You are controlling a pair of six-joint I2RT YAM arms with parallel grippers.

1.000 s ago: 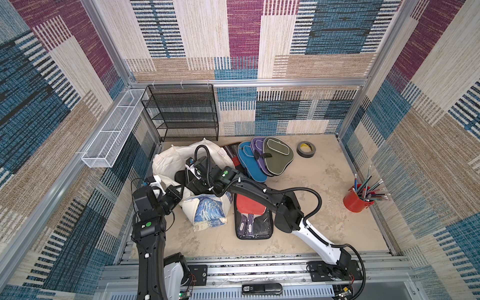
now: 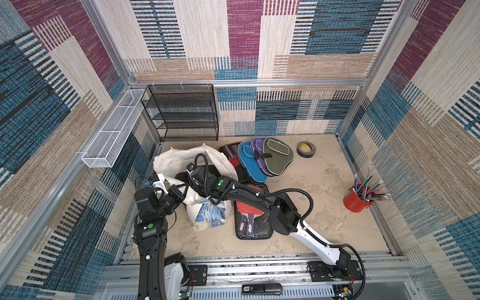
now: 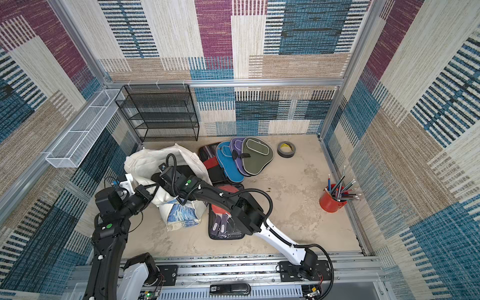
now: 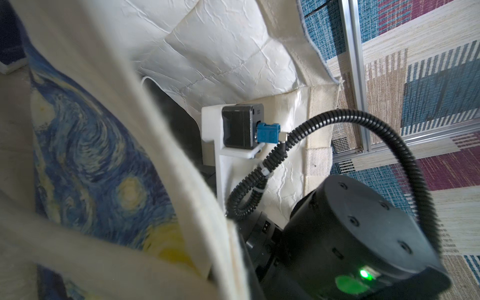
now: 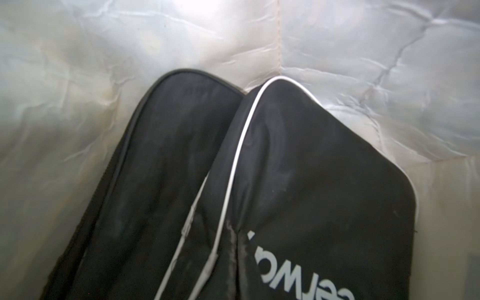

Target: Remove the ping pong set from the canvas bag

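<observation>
The white canvas bag (image 2: 210,220) with a starry-night print stands at left. My left gripper (image 2: 180,192) is at its near-left rim; whether it holds fabric is unclear. My right gripper reaches down into the bag, fingers hidden. Inside, the right wrist view shows two black padded cases (image 5: 320,165), one white-piped with lettering, against the silvery lining (image 5: 375,50).
Right of the bag lie a red-and-black case (image 2: 250,207) and stacked blue, purple and olive cases (image 2: 275,155). A tape roll (image 2: 306,155), red pencil cup (image 2: 355,202) and wire shelves (image 2: 180,112) stand around. The right table area is clear.
My right wrist has moved left and slightly down into the bag over the last second; my left arm shifted slightly right.
</observation>
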